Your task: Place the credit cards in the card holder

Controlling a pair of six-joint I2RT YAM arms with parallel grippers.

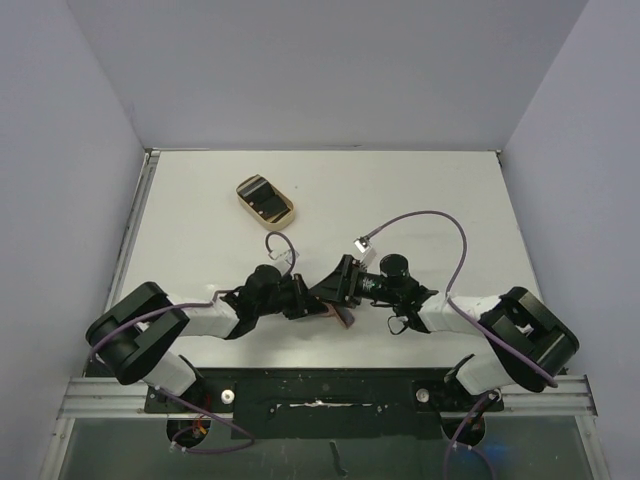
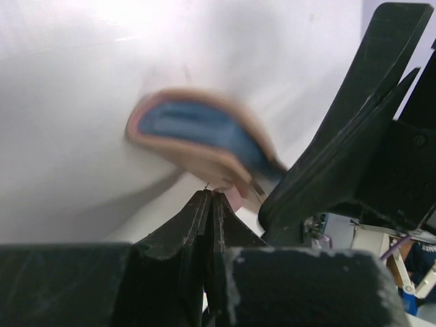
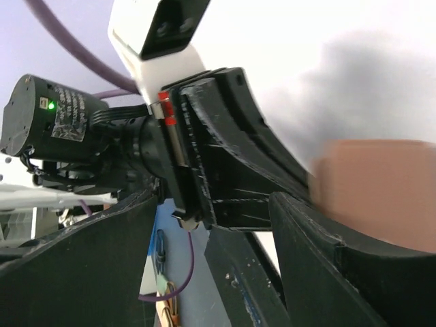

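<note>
The card holder, brown with a blue inside [image 2: 204,129], hangs tilted and blurred just beyond the tips of my left gripper. That gripper is shut; whether it pinches a thin edge of the holder cannot be made out. My right gripper [image 1: 338,287] is over the holder from the right, its fingers apart. One dark right finger [image 2: 334,136] lies against or close to the holder's corner in the left wrist view. In the right wrist view the holder's brown side [image 3: 388,191] is outside the gap of my right gripper, partly behind a finger.
A tan box [image 1: 283,219] with dark flat pieces [image 1: 261,198] inside, possibly the cards, stands at the back left. The rest of the white table [image 1: 420,190] is bare. Both grippers are very close together over the front half of the table.
</note>
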